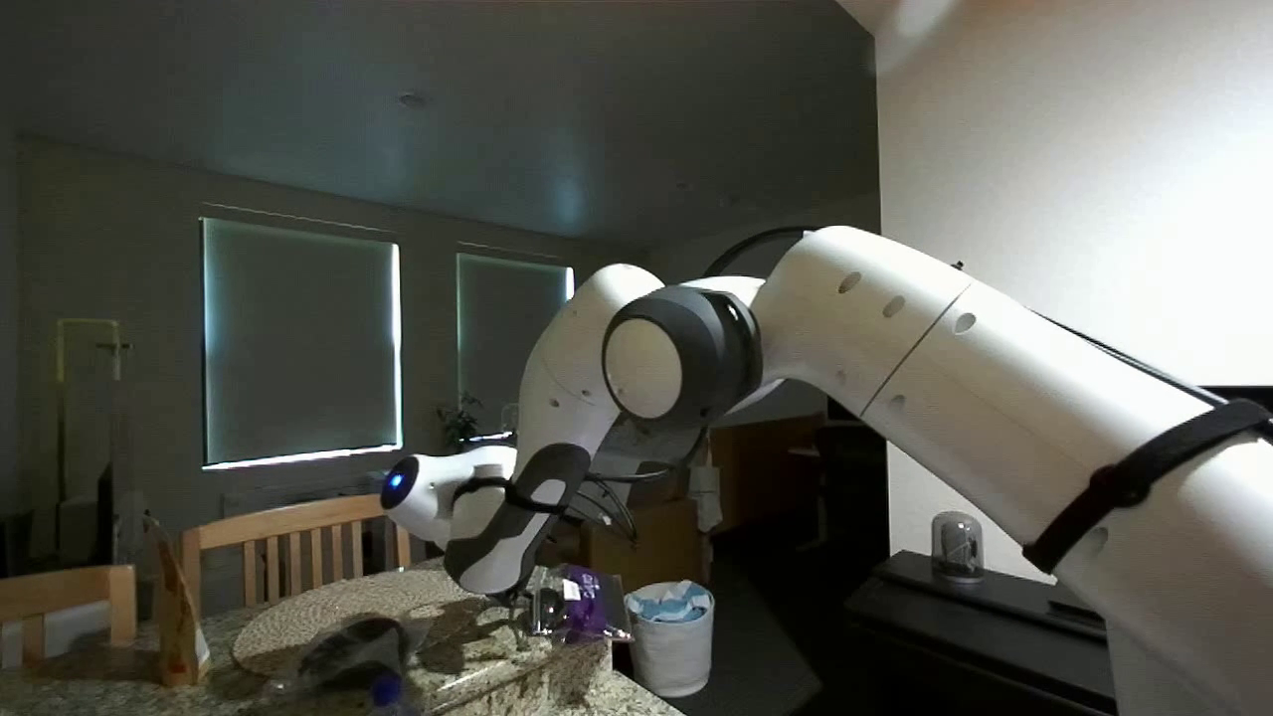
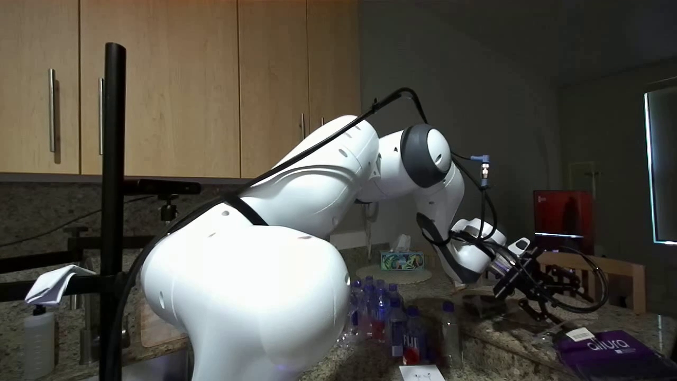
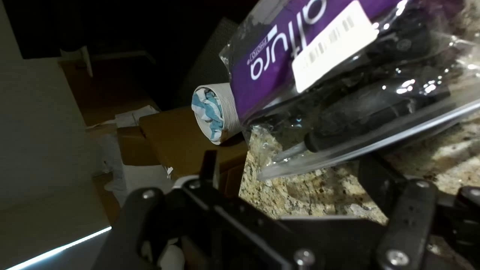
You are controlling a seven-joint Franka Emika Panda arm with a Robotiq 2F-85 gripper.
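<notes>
A clear plastic bag with a purple "allura" panel [image 3: 252,85] and a white barcode label lies at the counter's edge; dark items show inside it. The wrist view has my gripper open, its two black fingers [image 3: 209,166] wide apart, close to the bag's sealed edge. Whether a finger touches the plastic is hard to tell. From the second exterior view, the same bag [image 2: 603,349] is at the lower right, below the black gripper mechanism. In the first exterior view, the bag [image 1: 587,603] sits beside the arm's end, and the fingers are mostly hidden.
A white bin [image 1: 671,644] with a blue-and-white liner stands on the floor just past the counter edge. Several water bottles [image 2: 381,311] crowd the counter, with a tissue box [image 2: 402,261] behind. A woven mat [image 1: 322,609] and a dark bag [image 1: 352,650] lie left of the arm.
</notes>
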